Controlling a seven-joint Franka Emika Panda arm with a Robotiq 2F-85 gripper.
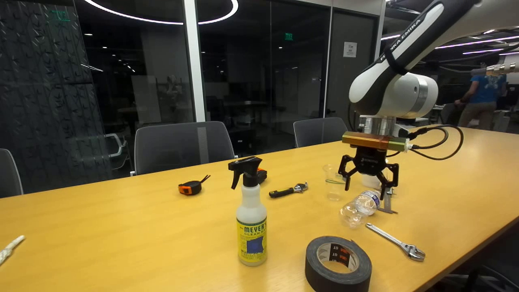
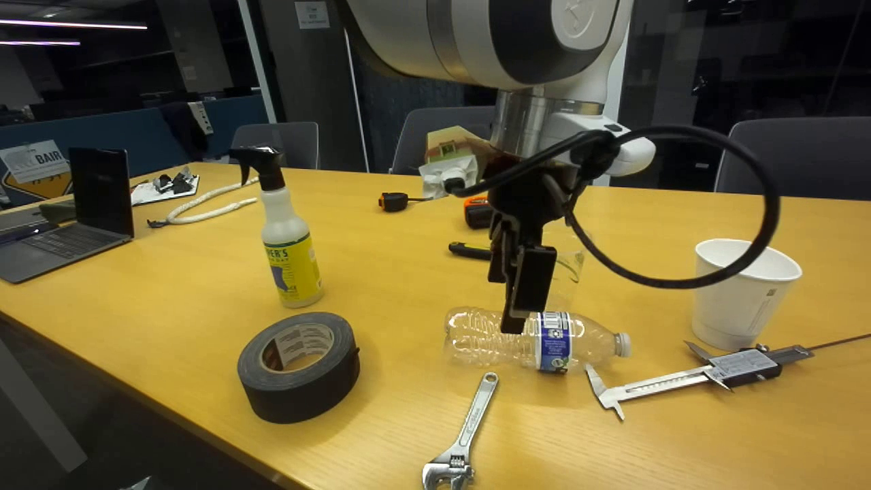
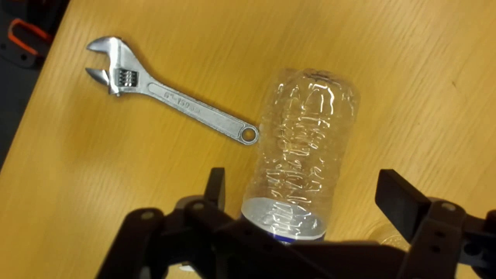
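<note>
A clear plastic bottle [image 3: 302, 144] with a blue and white label lies on its side on the table. My gripper [image 1: 365, 190] hangs just above it, fingers wide apart and empty. In the wrist view one finger [image 3: 215, 188] is to the left of the bottle and the other finger [image 3: 400, 202] to its right. From the second exterior view, the gripper [image 2: 522, 314] overlaps the bottle [image 2: 486, 336] near its label. The bottle's cap end is hidden beneath the gripper in the wrist view.
An adjustable wrench [image 3: 186, 104] lies almost against the bottle. Calipers [image 2: 702, 376], a white cup [image 2: 731, 302] and a clear cup [image 1: 333, 187] stand or lie around it. Black tape [image 1: 338, 267] and a spray bottle [image 1: 251, 228] are nearer the first exterior camera.
</note>
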